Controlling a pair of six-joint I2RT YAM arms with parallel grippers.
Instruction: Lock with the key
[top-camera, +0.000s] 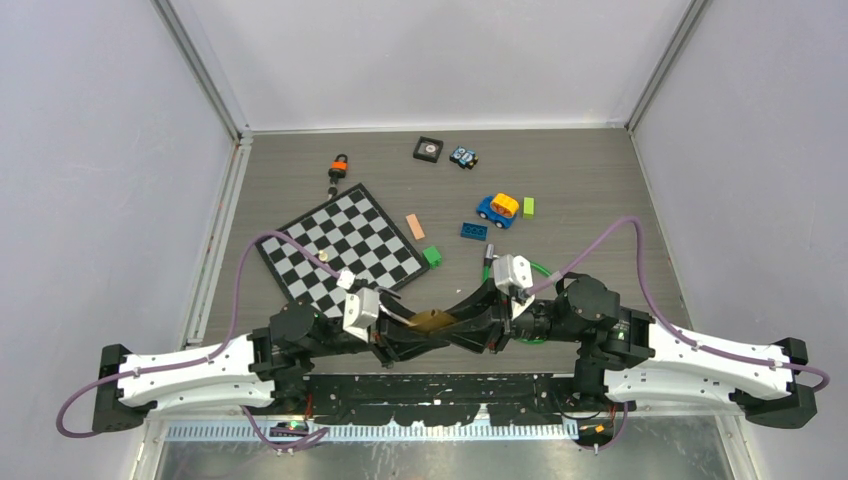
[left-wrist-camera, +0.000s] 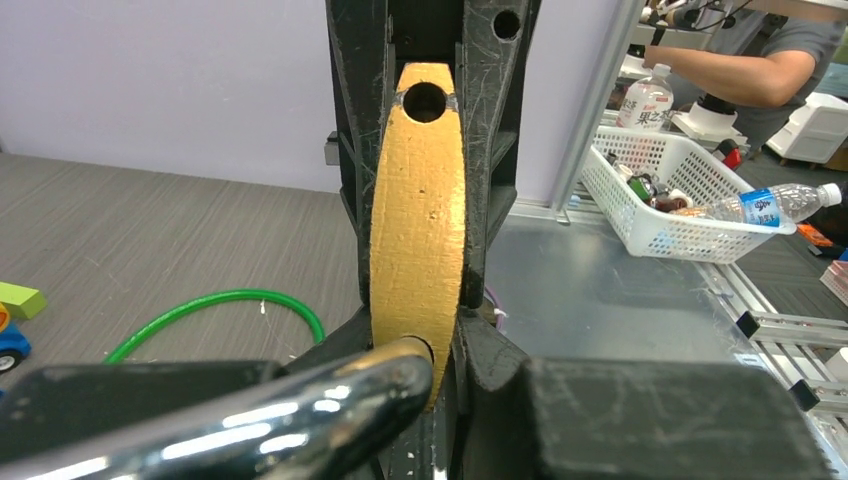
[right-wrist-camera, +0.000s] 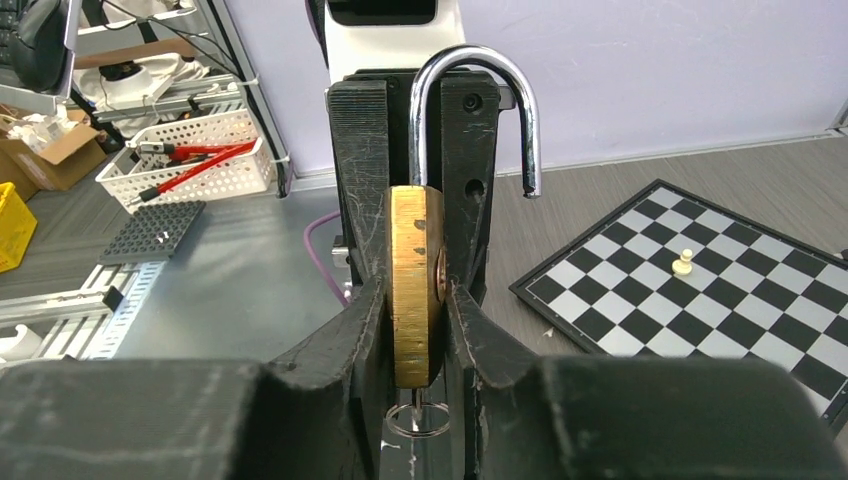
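Observation:
A brass padlock (top-camera: 432, 319) is held up between both grippers near the front middle of the table. Its steel shackle (right-wrist-camera: 530, 140) stands raised in the right wrist view, with a ring (right-wrist-camera: 420, 432) hanging below the body (right-wrist-camera: 410, 280). My right gripper (top-camera: 465, 320) is shut on the padlock, whose flat yellow face (left-wrist-camera: 418, 220) shows between its fingers in the left wrist view. My left gripper (top-camera: 400, 325) is at the padlock's other side; whether it grips the body cannot be told, as shackle and fingers overlap.
A chessboard (top-camera: 350, 245) with a pawn (right-wrist-camera: 682, 262) lies back left. Toy cars (top-camera: 497, 208), small blocks (top-camera: 473, 230) and a green loop (left-wrist-camera: 230, 298) lie behind and to the right. White walls enclose the table.

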